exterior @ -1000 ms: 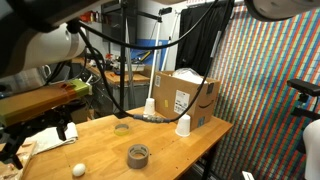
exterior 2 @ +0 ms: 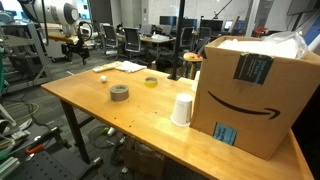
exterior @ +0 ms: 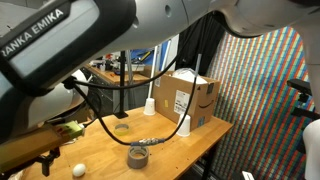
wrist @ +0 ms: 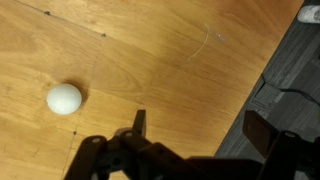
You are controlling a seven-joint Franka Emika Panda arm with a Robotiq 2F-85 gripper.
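Observation:
A small white ball (wrist: pixel 64 98) lies on the wooden table, to the left of my gripper in the wrist view. My fingers stand wide apart, with only bare wood showing between the fingertips. The same ball (exterior: pixel 79 170) shows at the bottom of exterior view 1, with the dark end of my gripper (exterior: pixel 46 162) to its left. The arm's links hide much of the hand there. Ball and fingers are apart.
On the table stand a grey tape roll (exterior 2: pixel 119 93), a yellow roll (exterior 2: pixel 151 82), white cups (exterior 2: pixel 182 109) and a large cardboard box (exterior 2: pixel 250 100). The table edge (wrist: pixel 246 105) runs close to the right finger in the wrist view.
In exterior view 1 the arm has come lower and farther into the picture, its links covering more of the background. The ball, rolls and box have stayed put.

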